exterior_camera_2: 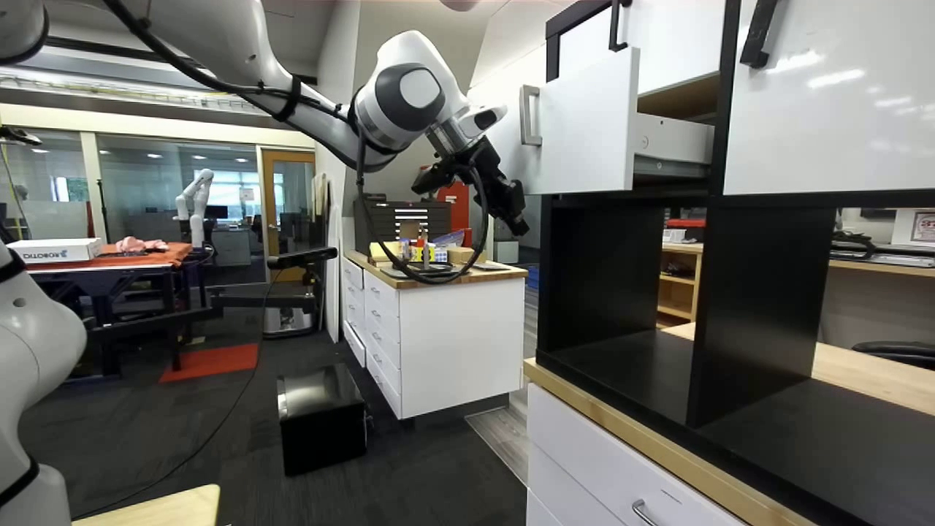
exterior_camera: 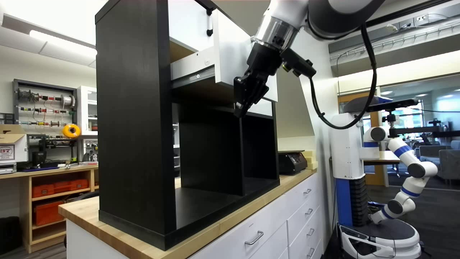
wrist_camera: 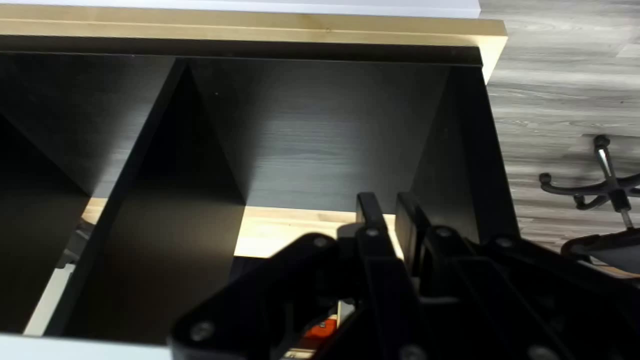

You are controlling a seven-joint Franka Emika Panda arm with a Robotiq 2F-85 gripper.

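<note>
A white drawer (exterior_camera: 233, 47) stands partly pulled out of the upper part of a black shelf unit (exterior_camera: 133, 116). Its grey handle (exterior_camera_2: 531, 115) shows in exterior view 2, with no finger around it. Low in front of the drawer, near its bottom edge, hangs my gripper (exterior_camera: 241, 110), pointing down. The wrist view shows a narrow gap between the two black fingers, so the gripper is part open, with nothing visible in the gap. Whether the gripper touches the drawer front cannot be told.
Below the drawer, the black compartments (wrist_camera: 330, 132) are empty. The wooden countertop (exterior_camera: 241, 216) carries the shelf unit and a dark device (exterior_camera: 291, 162). A white cabinet door (exterior_camera_2: 833, 105) is beside the drawer. Open floor lies around the black box (exterior_camera_2: 321, 416).
</note>
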